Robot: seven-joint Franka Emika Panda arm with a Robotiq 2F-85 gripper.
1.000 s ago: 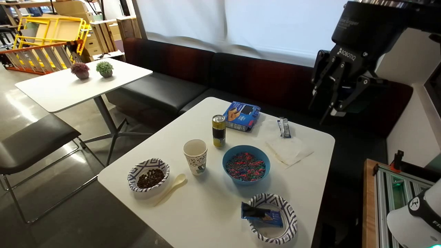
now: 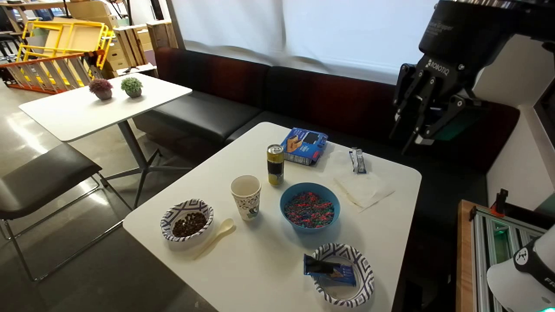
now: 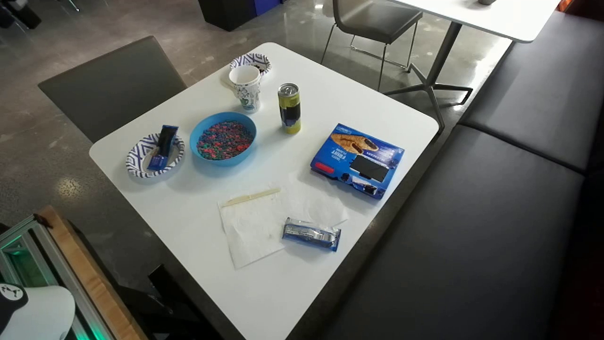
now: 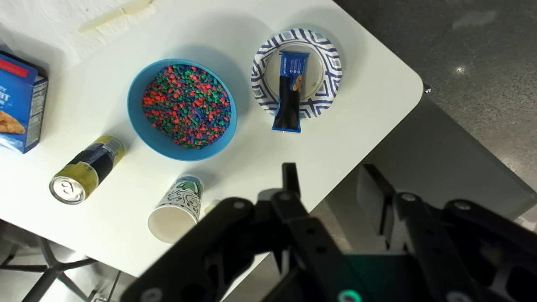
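Observation:
High above the table's right side, my gripper (image 2: 407, 140) hangs with its fingers apart and nothing between them. In the wrist view a clear gap separates the two fingers. Below it on the table lies a blue snack bar (image 4: 290, 90) across a patterned paper bowl (image 4: 322, 100), one end over the rim. A blue bowl (image 4: 131, 108) full of small red, green and blue pieces sits beside it. A second wrapped bar (image 3: 311, 234) rests at the edge of white napkins (image 3: 249, 232). The blue snack box (image 3: 357, 161) lies flat near the bench side.
A yellow can (image 2: 275, 165) and a paper cup (image 2: 246, 196) stand upright mid-table. Near the far left corner are a patterned bowl (image 2: 187, 218) of dark pieces and a pale spoon (image 2: 217, 236). A dark bench (image 3: 481, 226) runs along one side.
My gripper hangs almost where it was, shifted very slightly. A green glow now shows on it. The things on the table have not moved.

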